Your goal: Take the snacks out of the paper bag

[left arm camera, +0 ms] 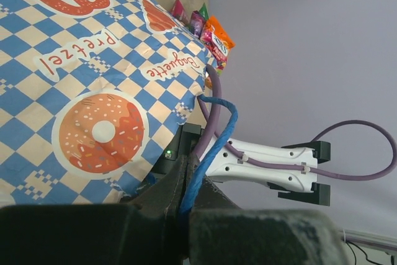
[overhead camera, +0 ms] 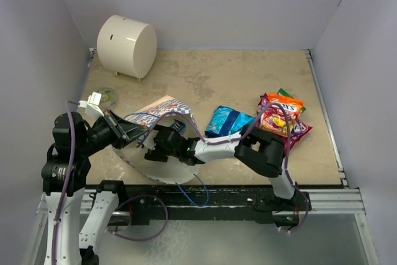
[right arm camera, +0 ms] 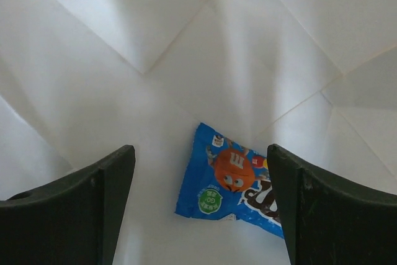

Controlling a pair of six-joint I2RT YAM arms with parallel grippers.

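Observation:
The paper bag (overhead camera: 177,172) lies at the table's front left, its mouth spread open. A printed blue-check side of the bag (left arm camera: 99,60) fills much of the left wrist view. My left gripper is shut on the bag's blue cord handle (left arm camera: 217,144). Inside the bag, my right gripper is open above a small blue snack packet (right arm camera: 226,181) resting on the white paper. The packet's right end is partly hidden behind one finger (right arm camera: 304,197); nothing is gripped. From above, the right gripper's tips are hard to make out against the black arm.
A large blue snack bag (overhead camera: 228,121) lies right of the paper bag. Several colourful snack bags (overhead camera: 282,115) are piled at the table's right. A white cylinder (overhead camera: 127,46) stands at the back left. The table's back middle is clear.

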